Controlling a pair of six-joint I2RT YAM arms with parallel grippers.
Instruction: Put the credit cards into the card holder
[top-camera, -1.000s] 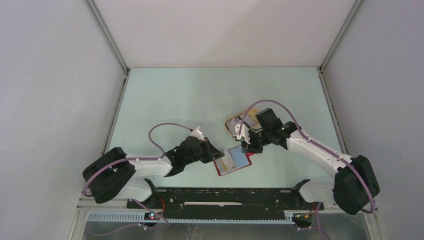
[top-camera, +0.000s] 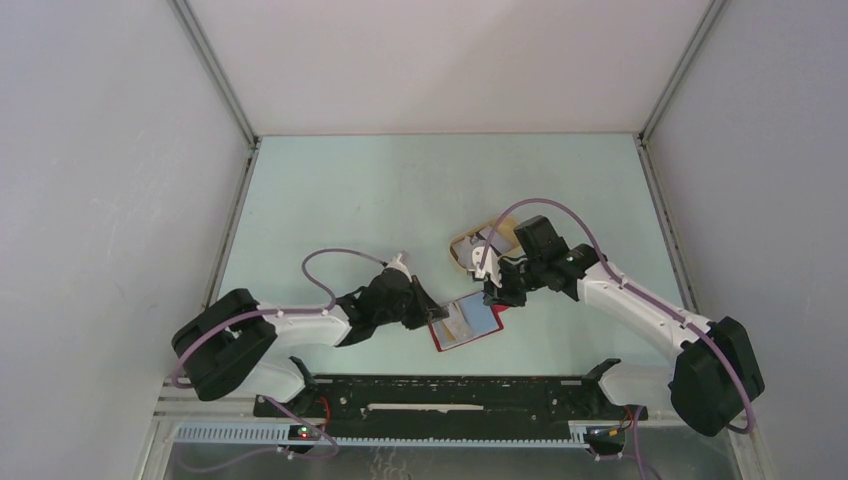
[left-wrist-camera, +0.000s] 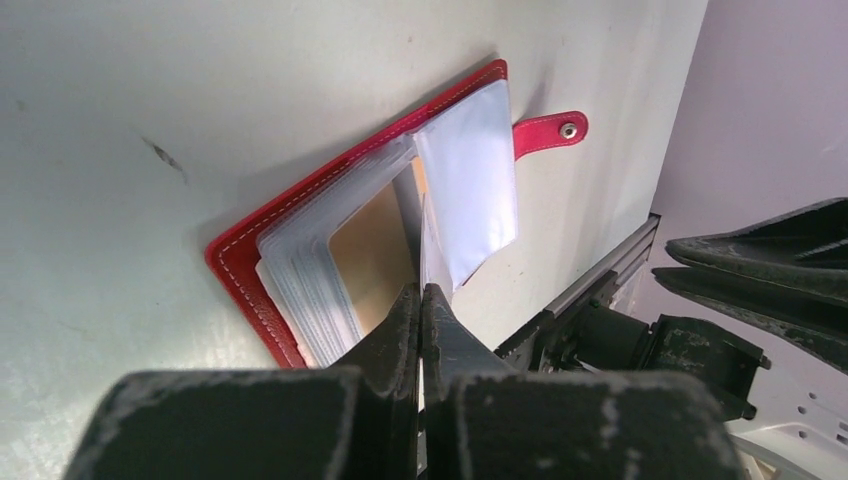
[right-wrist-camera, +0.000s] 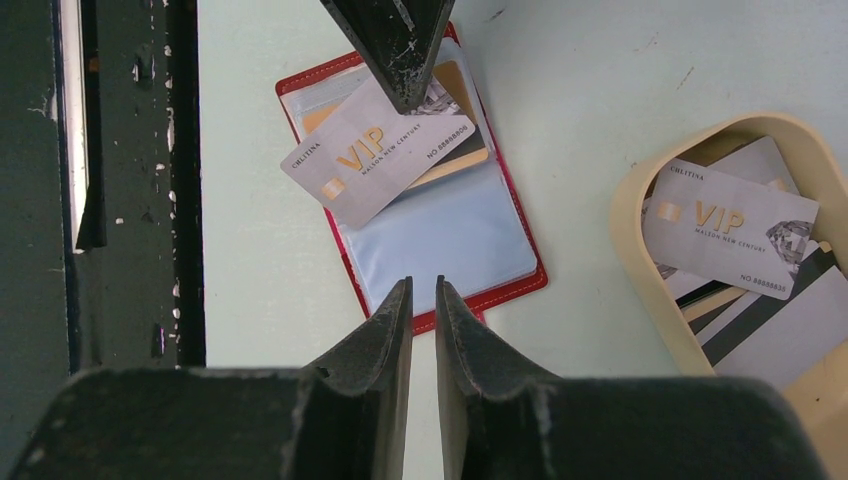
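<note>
The red card holder lies open on the table, its clear sleeves showing in the left wrist view. My left gripper is shut on a grey VIP card, which stands edge-on between its fingertips. In the right wrist view that card slants across the sleeves, covering part of them; how far any edge is inside a pocket cannot be told. My right gripper is shut, with only a narrow empty gap between its fingers, above the holder's strap side.
A tan box behind the holder contains more cards, a VIP card on top. The holder's snap strap sticks out to one side. Bare table lies to the back left.
Over the last second my left gripper has shifted very slightly toward the front, still with the card. The right arm, the holder and the box look almost unmoved.
</note>
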